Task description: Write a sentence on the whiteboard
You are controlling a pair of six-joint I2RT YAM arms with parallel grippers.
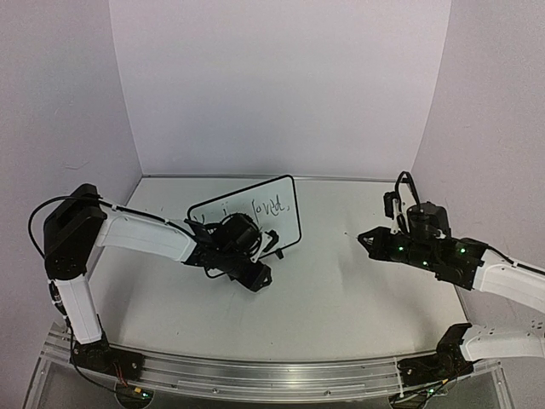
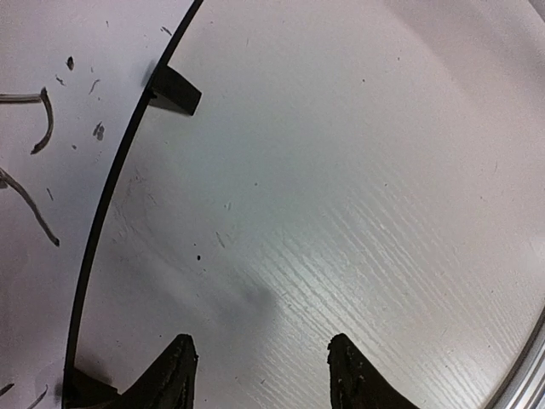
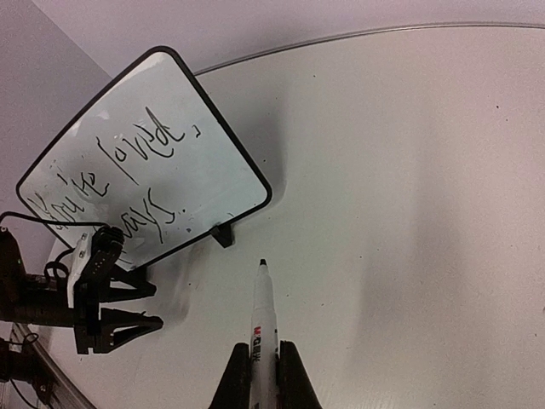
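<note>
The black-framed whiteboard (image 3: 94, 119) lies tilted on the table. In the right wrist view its writing reads roughly "You're loved, ...ays", partly covered by the left arm. My right gripper is shut on a white marker (image 3: 263, 315), whose dark tip points away from the fingers. That gripper (image 1: 368, 243) stands well to the right of the board in the top view. Close to the board's lower edge is my left gripper, open and empty; in the left wrist view its fingertips (image 2: 183, 354) are wide apart over bare table, with the board's edge to the left.
Small black feet (image 3: 223, 234) stick out from the board's lower edge. Bare table (image 1: 332, 307) spreads between the arms and in front of the board. A metal rail (image 1: 281, 375) runs along the front; walls close the sides and back.
</note>
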